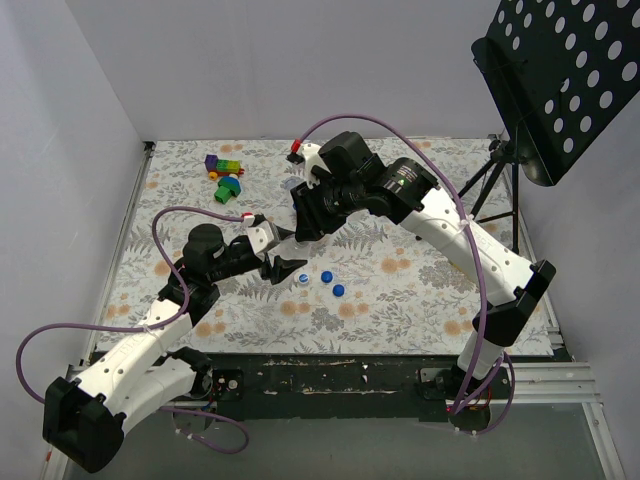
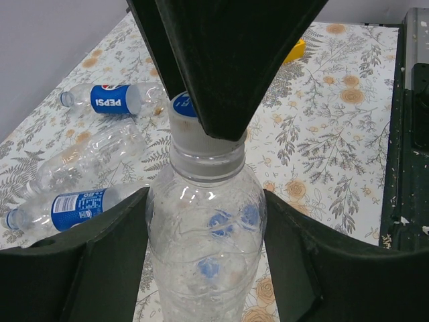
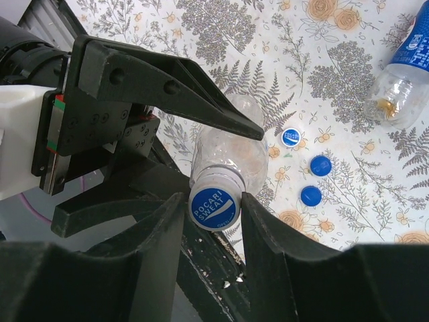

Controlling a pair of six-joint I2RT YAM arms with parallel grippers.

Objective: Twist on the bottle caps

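In the left wrist view a clear bottle [image 2: 206,241] is held upright by my left gripper, shut around its upper body. A white-sided cap [image 2: 208,144] with a blue top sits on the bottle's neck. From the right wrist view, the cap's blue face [image 3: 214,208] reads "POCARI SWEAT" and lies between the fingertips of my right gripper, which is shut on it. In the top view the left gripper [image 1: 292,250] and right gripper [image 1: 307,235] meet above the table, mostly hiding the bottle. How tightly the cap is threaded cannot be told.
A white-rimmed cap [image 1: 303,279] and two blue caps [image 1: 326,277] [image 1: 339,290] lie on the table. Beyond the held bottle lie a Pepsi bottle [image 2: 110,98], a clear bottle [image 2: 94,154] and a blue-labelled bottle [image 2: 77,209]. Toy blocks [image 1: 225,180] sit at the back left.
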